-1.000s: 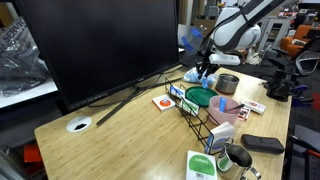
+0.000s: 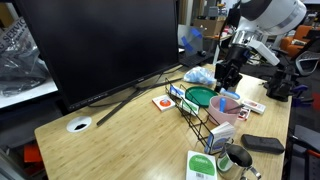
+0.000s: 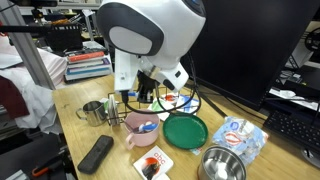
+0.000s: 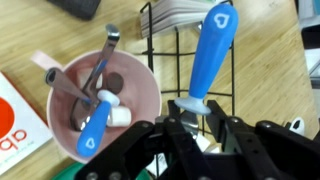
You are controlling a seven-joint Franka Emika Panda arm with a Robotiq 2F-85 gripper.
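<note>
My gripper is shut on a blue-handled utensil point(image 4: 212, 50), gripped near its white end, with the blue part sticking up across the wrist view. What the rest of it looks like is hidden by the fingers. Beside it stands a pink bowl point(image 4: 150, 98), holding another blue-and-white utensil point(image 4: 95, 128) and metal cutlery point(image 4: 98, 72). A black wire rack point(image 4: 160, 52) lies under and beyond the held utensil. Exterior view 1 has the gripper point(image 2: 230, 88) over the bowl area point(image 2: 216, 116), close to the rack point(image 2: 188, 104).
The green plate point(image 3: 185, 130) and a metal pot point(image 3: 222, 163) sit near the bowl. A metal mug point(image 2: 237, 158) and a black oblong item point(image 2: 263, 144) are at the front. A large monitor point(image 2: 110, 45) stands behind; the left of the table is clear.
The arm has come nearer the camera and higher, from over the plate area at the back to above the pink bowl and rack. The blue utensil has travelled with it.
</note>
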